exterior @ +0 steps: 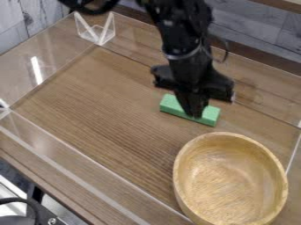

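Observation:
My black gripper [192, 97] hangs over the wooden table, shut, its tip just above and behind a green block [188, 111]; whether it touches the block is not clear. Nothing shows between its fingers. The green block lies on the table. In front of it at the lower right is a large round tan bowl [230, 180].
A clear V-shaped holder [97, 28] stands at the back left. The table [88, 119] is otherwise clear on the left and middle. A black cable lies at the lower left corner.

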